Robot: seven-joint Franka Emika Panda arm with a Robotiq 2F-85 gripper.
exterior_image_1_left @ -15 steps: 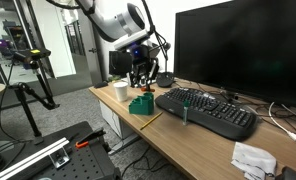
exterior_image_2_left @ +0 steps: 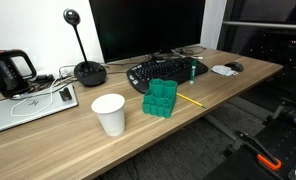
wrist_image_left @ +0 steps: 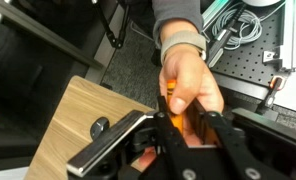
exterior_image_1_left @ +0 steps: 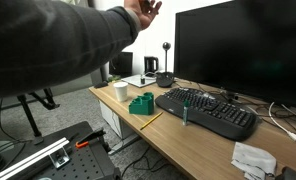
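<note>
A person's hand (wrist_image_left: 191, 78) reaches in at my gripper in the wrist view, its fingers around a slim orange object (wrist_image_left: 177, 104). The orange object lies between my two dark fingers; whether they press on it is hard to see. In exterior view 1 the person's dark sleeve (exterior_image_1_left: 58, 45) covers the place of my arm, with a hand (exterior_image_1_left: 143, 10) at the top. On the desk stands a green compartmented holder (exterior_image_2_left: 160, 98), with a white cup (exterior_image_2_left: 110, 114) beside it.
A yellow pencil (exterior_image_1_left: 151, 120) lies near the desk's front edge, and a teal upright object (exterior_image_1_left: 185, 112) stands by the black keyboard (exterior_image_1_left: 210, 112). A grey cloth (exterior_image_1_left: 253, 160) rests at the right. Bare desk (exterior_image_1_left: 178, 143) shows in front of the keyboard.
The person's hand and sleeve have come in from the left and risen to the top, now covering my arm. About a second ago, my arm was still above the green holder.
</note>
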